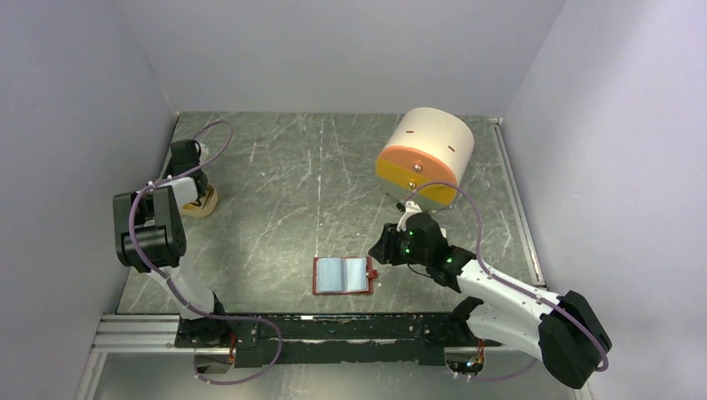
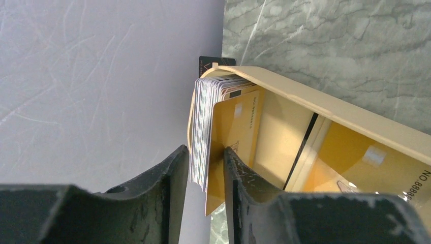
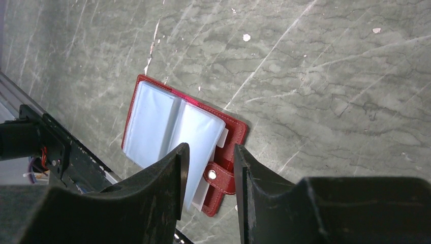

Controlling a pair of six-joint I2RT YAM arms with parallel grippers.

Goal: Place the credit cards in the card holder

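A stack of cards stands on edge at one end of a tan oval box in the left wrist view, with a gold card leaning on its inner side. My left gripper is part open at the stack. One fingertip is by the white card edges, the other in front of the gold card; contact cannot be made out. The red card holder lies spread on the table with its pale sleeves showing. Above its clasp side my right gripper is open and empty.
The tan box is at the table's left edge, partly covered by my left arm. More gold cards lie in its other part. A white rounded container with an orange and yellow front stands back right. The table's middle is clear.
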